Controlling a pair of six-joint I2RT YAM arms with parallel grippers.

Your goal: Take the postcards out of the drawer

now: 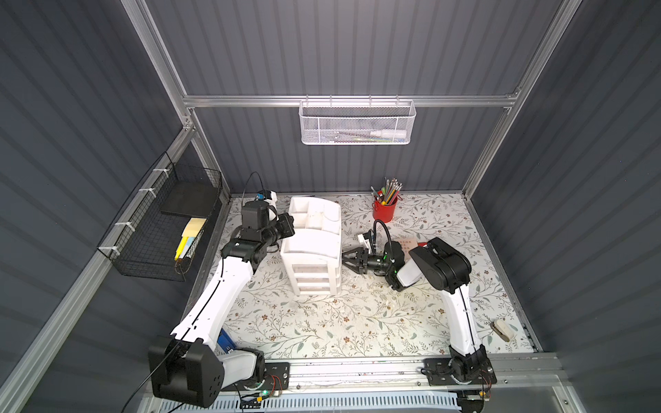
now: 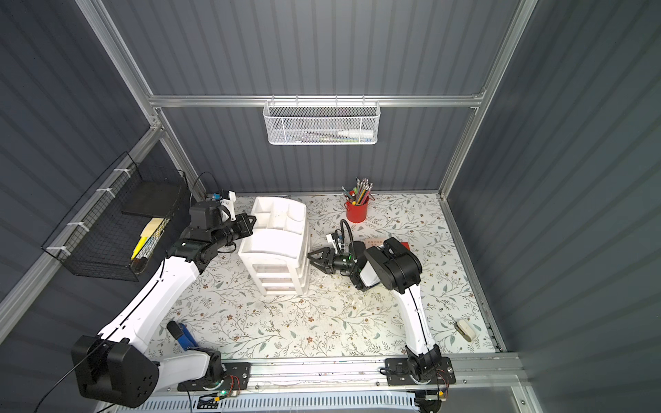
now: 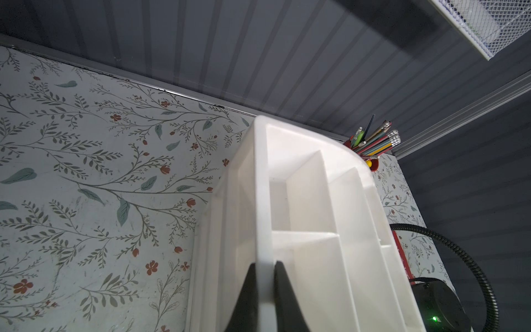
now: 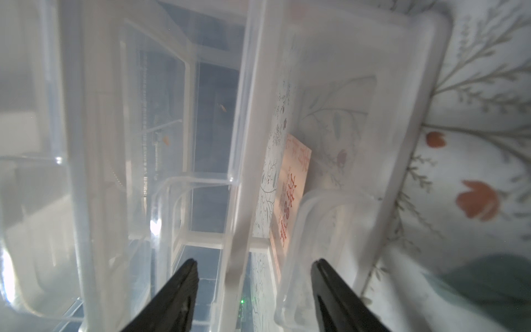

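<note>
The white drawer unit (image 1: 312, 244) stands mid-table, its clear drawers (image 4: 332, 110) facing my right arm. In the left wrist view, my left gripper is shut with the unit's white top rim (image 3: 264, 221) between its fingers. My right gripper is open at the drawer fronts, low on the unit's right side; its fingers are apart around the drawer-edge area, and contact cannot be told. A peach card with red writing shows in the clear front, perhaps as a reflection. A peach card (image 1: 407, 243) and something red (image 2: 405, 245) lie behind my right arm.
A red pencil cup (image 1: 384, 208) stands at the back. A wire basket (image 1: 158, 234) hangs on the left wall, a white mesh basket (image 1: 357, 127) on the back wall. A pale object (image 1: 502, 329) lies front right. The front middle table is clear.
</note>
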